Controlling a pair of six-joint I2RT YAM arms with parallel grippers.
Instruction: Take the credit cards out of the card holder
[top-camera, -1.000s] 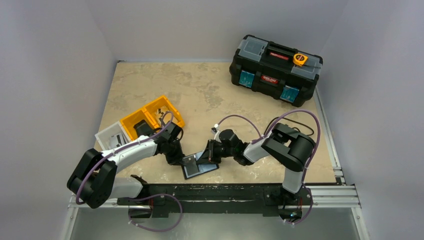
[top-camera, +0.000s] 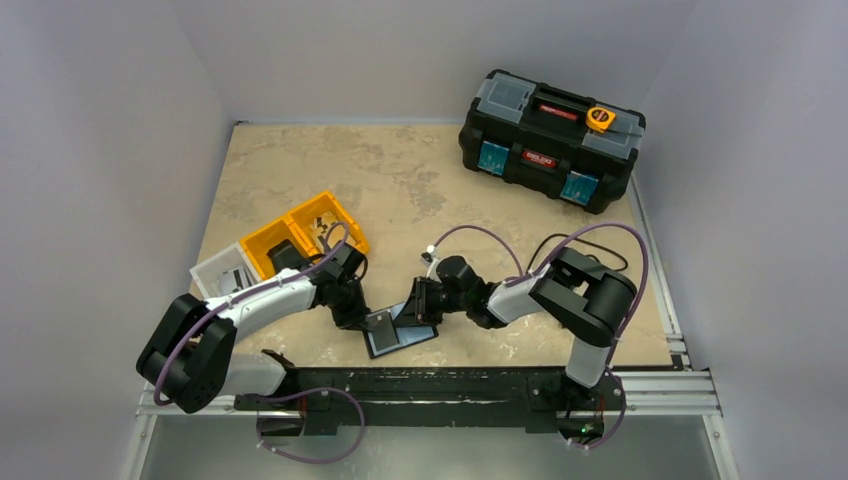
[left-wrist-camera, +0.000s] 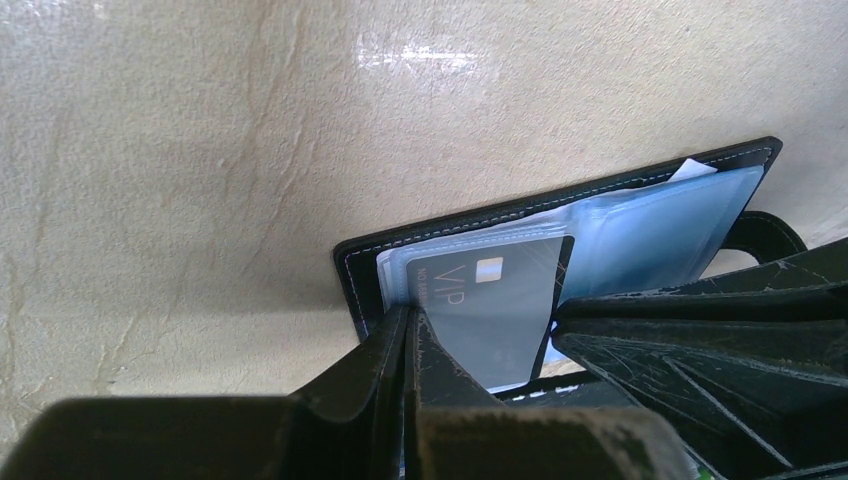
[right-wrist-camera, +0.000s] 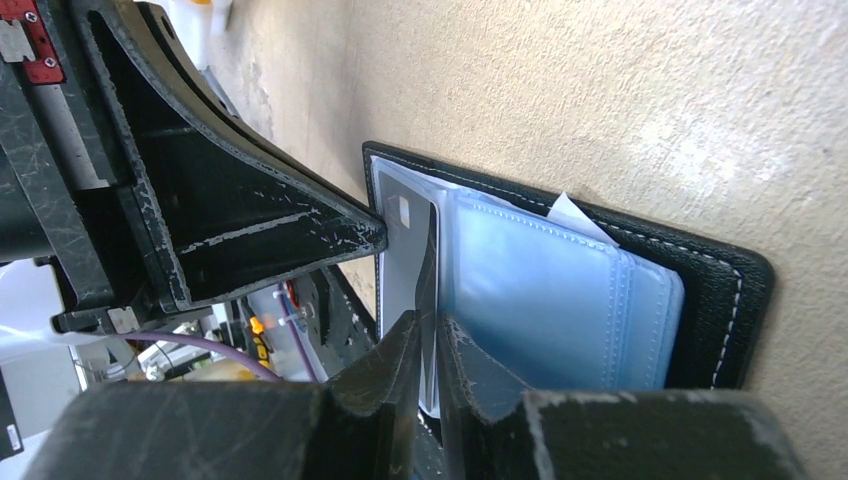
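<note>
The open black card holder (top-camera: 400, 341) lies at the table's front, with clear blue sleeves (left-wrist-camera: 650, 225) and a grey VIP card (left-wrist-camera: 480, 300) in the left sleeve. My left gripper is shut, its tips pressed at the left edge of that card. My right gripper is also shut, its tips at the card's inner edge beside the blue sleeves. I cannot see anything held between either pair of fingers.
Yellow bins (top-camera: 262, 240) and a white tray (top-camera: 208, 273) stand at the left. A black toolbox (top-camera: 545, 140) with a tape measure sits at the back right. The middle of the table is clear.
The right arm has shifted slightly near the holder. The left arm and the holder look essentially unchanged.
</note>
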